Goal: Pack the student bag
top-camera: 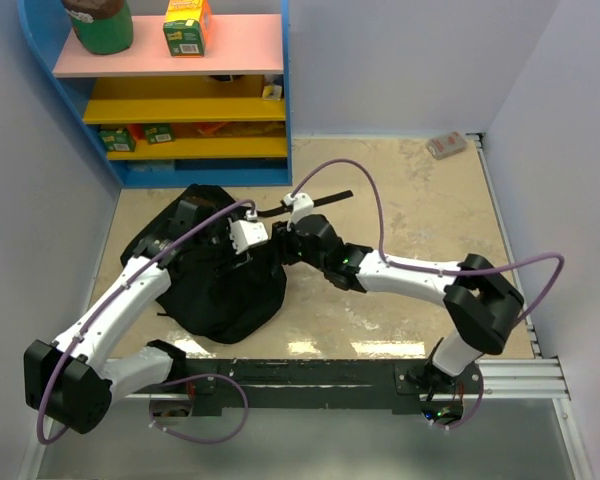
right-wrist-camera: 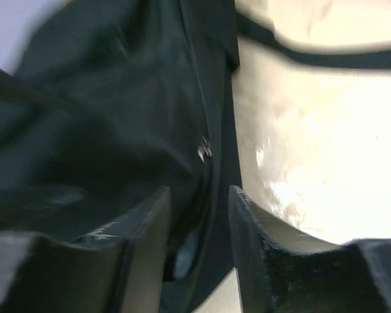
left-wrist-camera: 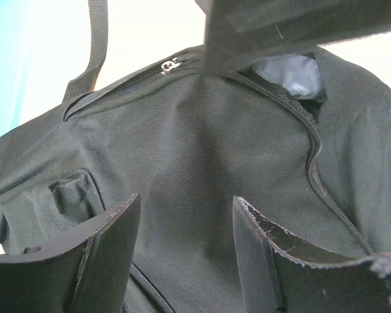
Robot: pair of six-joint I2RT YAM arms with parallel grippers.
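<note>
The black student bag (top-camera: 210, 310) lies on the floor in front of the shelf, its strap (top-camera: 330, 198) stretched right. In the left wrist view its zipper pull (left-wrist-camera: 171, 65) and a partly unzipped top show, with grey material inside. My left gripper hovers over the bag cloth, fingers apart, nothing between them. My right gripper is at the bag's right side, near the zipper edge, fingers apart; the right wrist view is blurred, and I see nothing held there.
A blue shelf (top-camera: 140, 175) with boxes (top-camera: 185, 35) and a green container (top-camera: 103, 32) stands at the back left. A small grey object (top-camera: 447, 145) lies at the back right. The floor right of the bag is mostly clear.
</note>
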